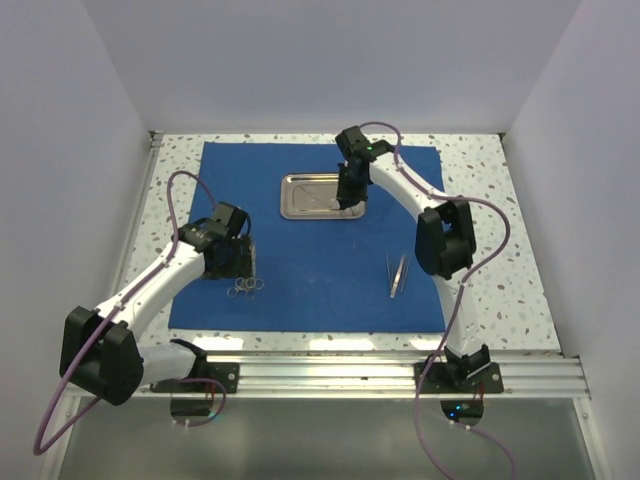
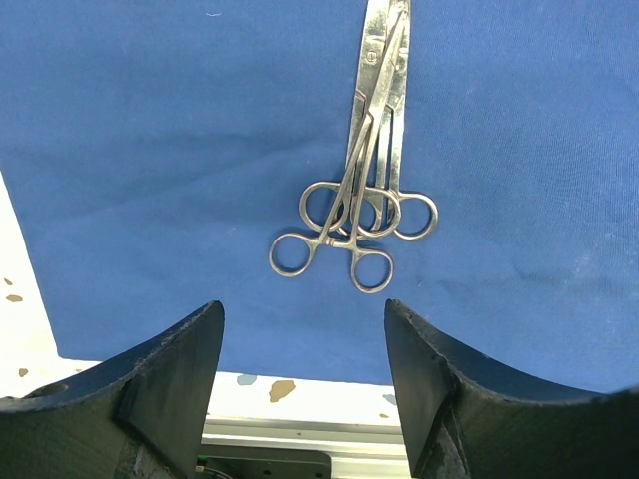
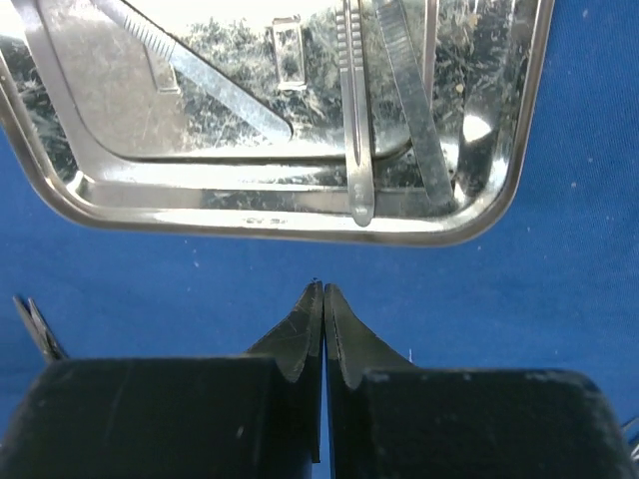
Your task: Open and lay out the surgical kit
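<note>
The steel tray (image 3: pixel 240 222) fills the upper part of the right wrist view. Inside it lie a scalpel handle (image 3: pixel 356 130), a second handle (image 3: pixel 414 100) just to its right, and a ridged instrument (image 3: pixel 215 80) slanting at the left. My right gripper is shut with nothing between its fingertips; in that view it appears below the tray's near rim, apart from the handles. In the left wrist view my left gripper stands wide open and empty. Scissors-like ringed instruments (image 2: pixel 369 130) lie overlapping on the blue cloth (image 2: pixel 180 150) beyond its fingers.
Slim instruments (image 1: pixel 398 275) lie side by side on the right part of the cloth. The middle of the cloth is bare. A speckled tabletop (image 1: pixel 500 260) borders it, with a metal rail (image 1: pixel 330 370) along the front.
</note>
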